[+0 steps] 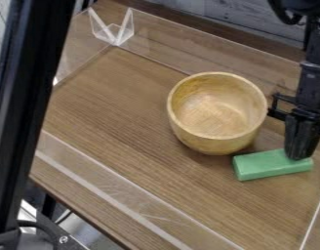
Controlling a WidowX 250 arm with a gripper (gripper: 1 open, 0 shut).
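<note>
My black gripper (299,146) reaches down at the right edge, its fingertips close together and resting at the top of a flat green block (263,165) lying on the wooden table. Nothing shows held between the fingers. A round light wooden bowl (213,105) stands just left of the gripper, behind and left of the block.
The wooden table (110,127) is bare over its left and front parts. A small clear plastic piece (112,30) sits at the back left. A grey wall runs along the back, and a dark frame stands at the left.
</note>
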